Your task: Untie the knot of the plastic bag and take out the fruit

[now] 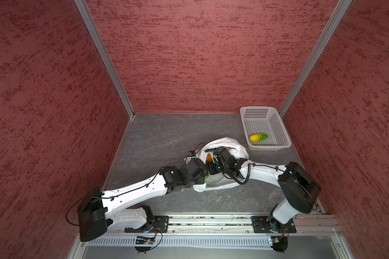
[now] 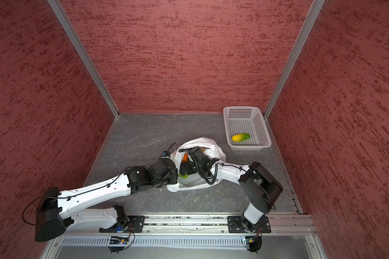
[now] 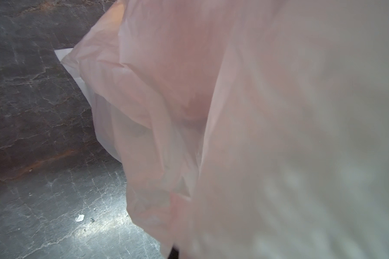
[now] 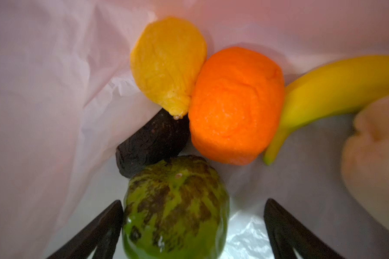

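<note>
The white plastic bag (image 1: 223, 141) lies open on the table, its mouth facing up. Inside, the right wrist view shows a green fruit with brown patches (image 4: 172, 215), an orange (image 4: 237, 105), a yellow fruit (image 4: 168, 60), a dark fruit (image 4: 153, 142), a banana (image 4: 341, 86) and part of a pale fruit (image 4: 376, 159). My right gripper is open inside the bag, fingers astride the green fruit; the left finger appears against it, a gap remains at the right. My left gripper (image 1: 202, 176) is at the bag's left rim; bag film hides its fingers.
A white basket (image 1: 281, 125) at the back right holds a yellow-green fruit (image 1: 258, 137). The dark table (image 1: 168, 133) is clear at the back left. Both arms come in low from the front corners.
</note>
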